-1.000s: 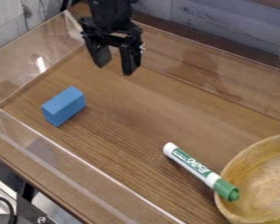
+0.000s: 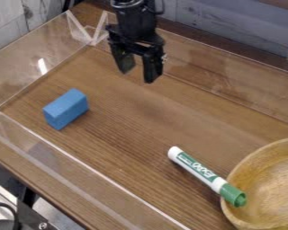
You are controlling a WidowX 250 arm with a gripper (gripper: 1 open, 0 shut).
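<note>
The black gripper (image 2: 138,56) hangs over the back middle of the wooden table (image 2: 134,144), its two fingers apart with nothing seen between them. A blue block (image 2: 65,109) lies at the left. A green-and-white cylinder (image 2: 207,175), like a marker or tube, lies diagonally at the front right, well away from the gripper.
A yellow round bowl or basket (image 2: 270,189) sits at the front right, beside the cylinder. A pale wall borders the table at the left. Dark cables show at the bottom left. The middle and back right of the table are clear.
The gripper has moved right and a little forward along the table. The block, cylinder and bowl look unchanged.
</note>
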